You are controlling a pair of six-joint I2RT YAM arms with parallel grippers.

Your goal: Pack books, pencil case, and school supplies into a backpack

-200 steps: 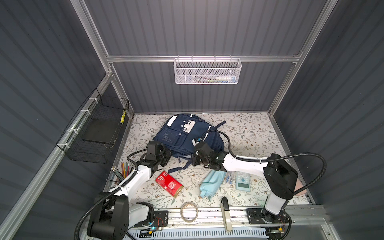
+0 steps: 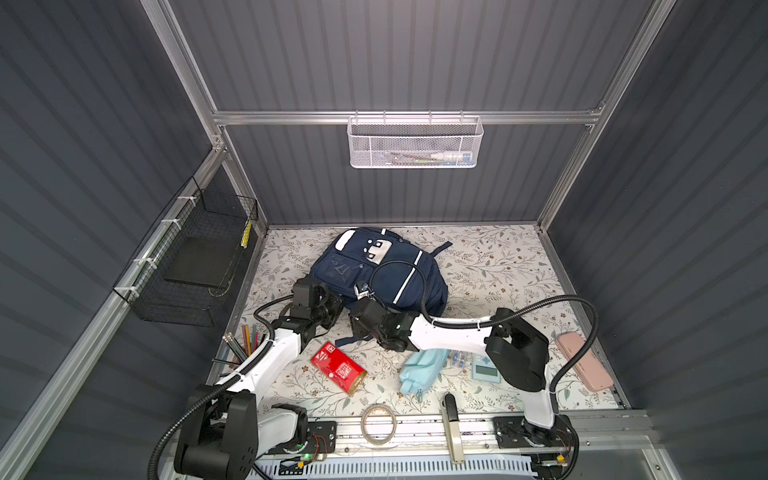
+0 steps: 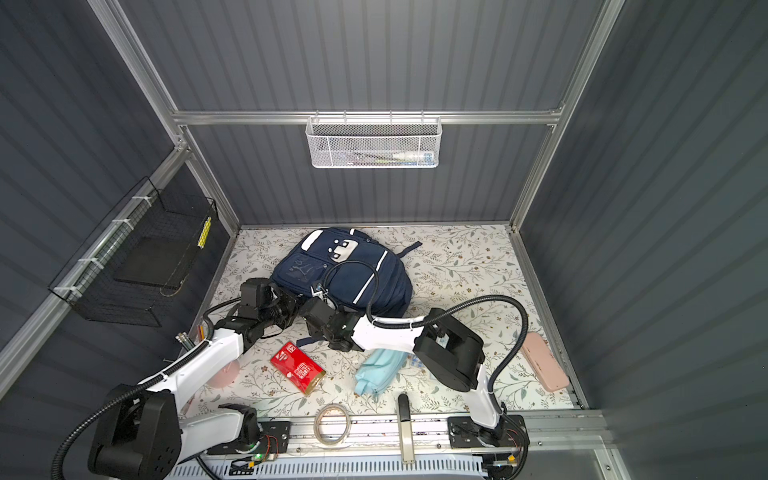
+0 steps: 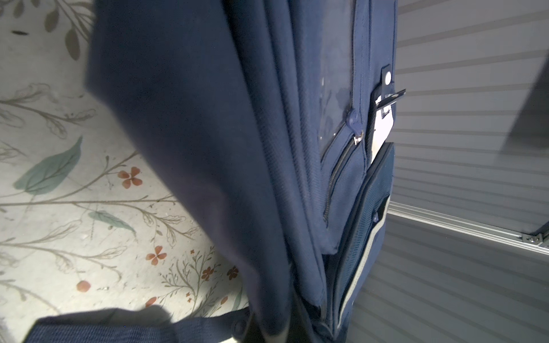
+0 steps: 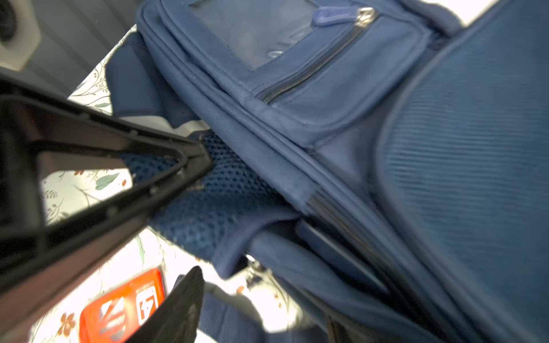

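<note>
The navy backpack (image 2: 372,264) lies on the patterned floor, its panda-face front up and its lower edge toward the arms. At its near left corner my left gripper (image 2: 339,307) is shut, and in the left wrist view a fold of the backpack's fabric (image 4: 228,188) narrows in between its fingertips. My right gripper is open at the bag's near edge, close by the left one. Its upper finger (image 5: 188,157) overlaps the padded mesh strap (image 5: 228,171); whether it touches is unclear. A red box (image 2: 339,367) and a light blue pouch (image 2: 422,371) lie in front.
Partly under the right arm are a calculator (image 2: 485,369) and small blue items. A pink case (image 2: 584,361) lies at the right wall. Pencils (image 2: 246,342) stand at the left. A black wire basket (image 2: 196,260) hangs on the left wall. The back right floor is clear.
My right gripper has moved left along the bag's near edge, ending close to the left gripper. The left arm holds still; the backpack's near edge has shifted slightly.
</note>
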